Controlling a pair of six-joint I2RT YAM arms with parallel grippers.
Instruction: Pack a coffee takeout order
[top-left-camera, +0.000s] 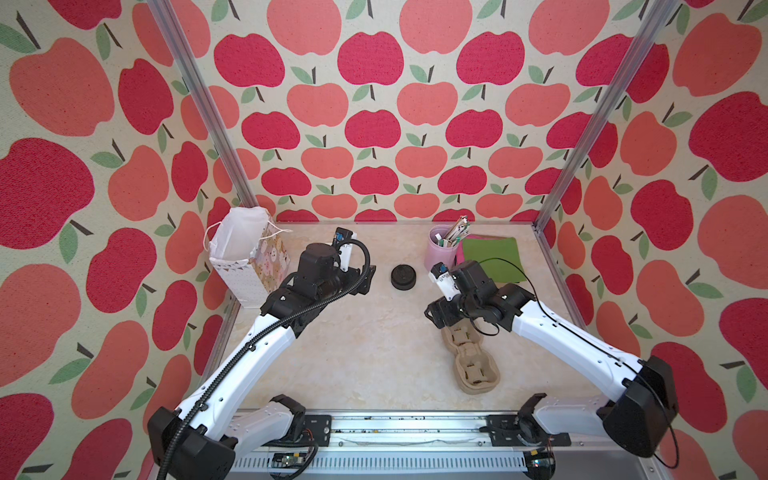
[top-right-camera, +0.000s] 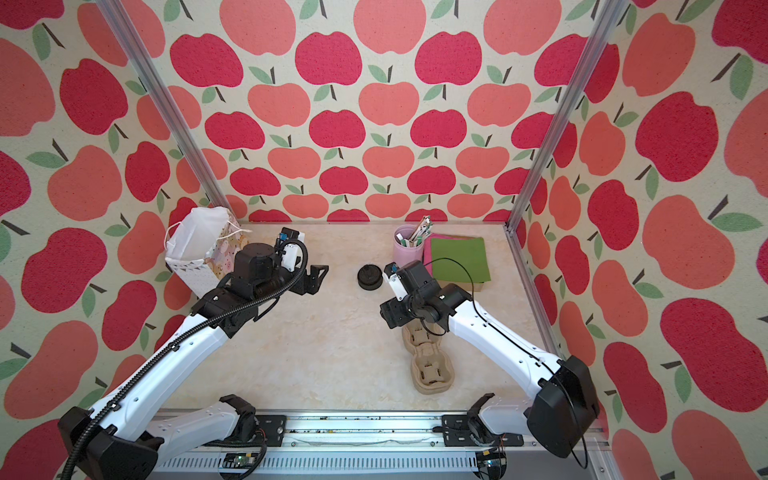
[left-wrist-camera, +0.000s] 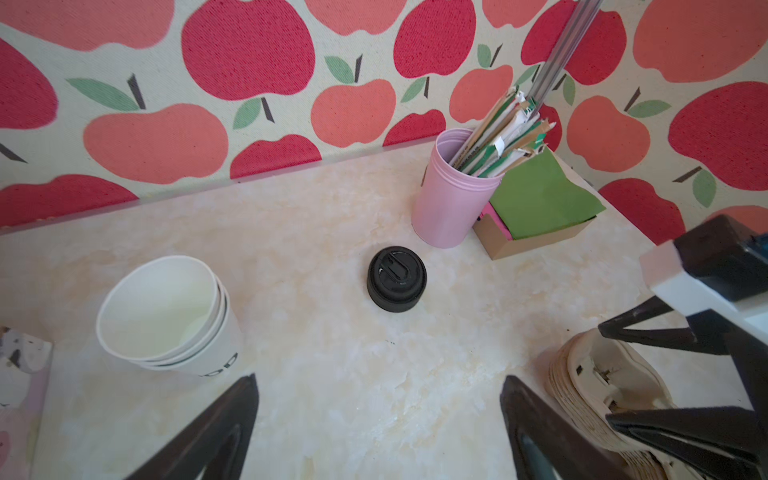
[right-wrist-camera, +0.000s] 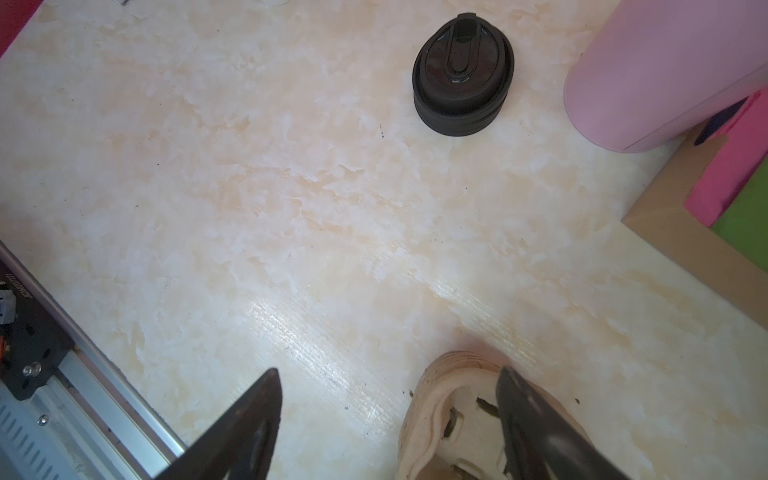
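Observation:
White paper cups (left-wrist-camera: 164, 312), stacked one in another, stand upright at the back left; in the top left view my left arm hides them. Black lids (left-wrist-camera: 397, 278) lie stacked mid-table toward the back. A cardboard two-cup carrier stack (top-left-camera: 470, 360) rests on the right side, its far end below my right gripper. The paper bag (top-left-camera: 249, 260), white with cartoon animals and its top open, stands at the far left. Above the table my left gripper is open and empty. My right gripper hangs over the carriers' far end, fingers apart, nothing visible between them.
A pink cup (left-wrist-camera: 454, 196) full of wrapped sticks stands at the back right. Beside it is a cardboard box (left-wrist-camera: 532, 240) with green and pink napkins (left-wrist-camera: 540, 196). The centre and front of the table are bare.

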